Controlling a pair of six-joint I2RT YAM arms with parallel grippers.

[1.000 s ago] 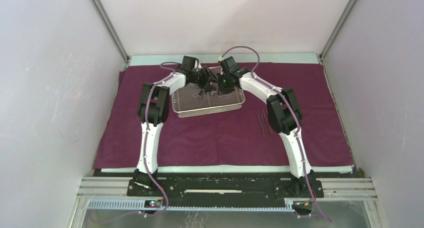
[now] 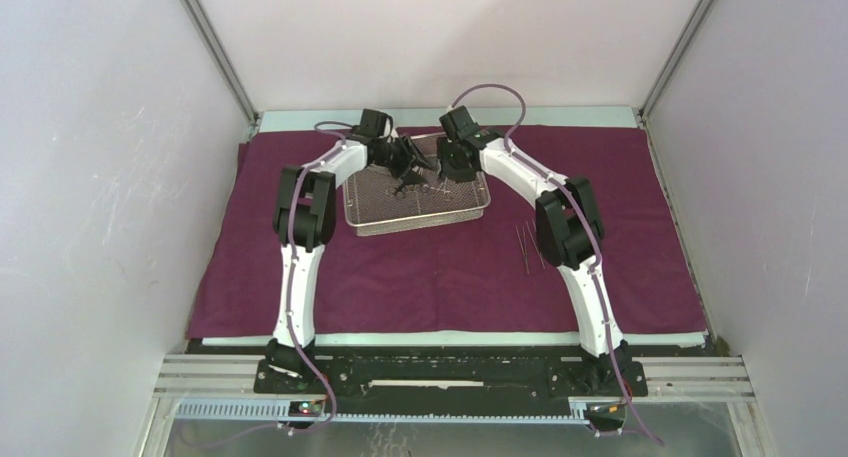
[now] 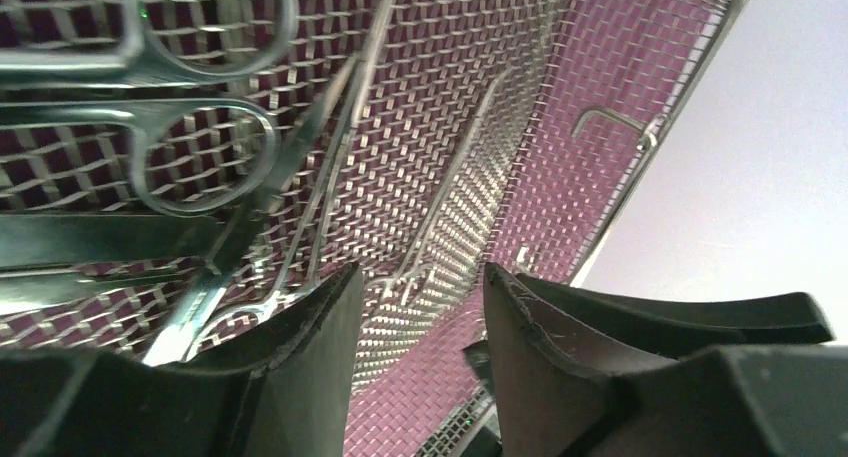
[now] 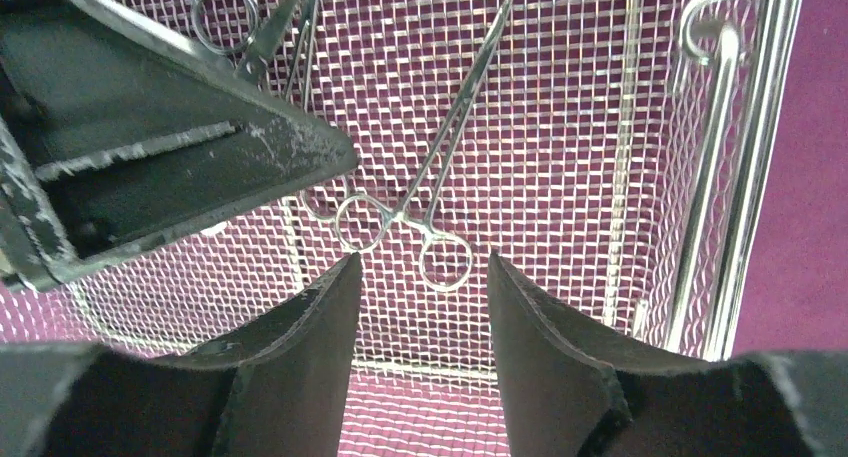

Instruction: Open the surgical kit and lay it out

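Observation:
The wire-mesh tray (image 2: 415, 224) holds several metal instruments. My left gripper hangs over its far part, open and empty, with ringed scissors (image 3: 268, 157) and other slim tools close by in the left wrist view. Open as well, my right gripper stands above the tray's right half. Below and between its fingertips in the right wrist view lie the rings of a long slender ringed instrument (image 4: 447, 239). It rests on the mesh, its tip pointing up that view. Both arms hide part of the tray from above.
Two thin instruments (image 2: 523, 249) lie apart on the maroon cloth (image 2: 440, 287), right of the tray. Most of the cloth in front is bare. My left gripper's dark finger (image 4: 230, 167) reaches into the right wrist view, close beside the right gripper.
Both grippers have shifted slightly: the left a little to the left, the right slightly toward the back with its cable loop. The tray and the two tools on the cloth look unmoved.

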